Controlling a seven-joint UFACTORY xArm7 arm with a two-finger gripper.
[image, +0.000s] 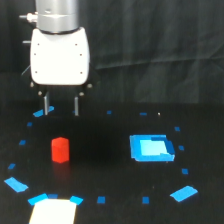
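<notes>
A small red block (60, 150) rests on the dark table at the left of the camera view. My gripper (60, 104) points down behind and above it in the picture; its height over the table is hard to judge. The two fingers stand apart, with nothing visible between them, so it is open. To the right lies a blue-edged square (134, 148) with a pale, light-blue middle. A clear gap of bare table separates the block from this square.
A cream square (53, 212) lies at the front left edge, partly cut off. Several blue tape pieces (183, 193) mark the table around the objects. A dark curtain (150, 50) hangs behind. The middle of the table is free.
</notes>
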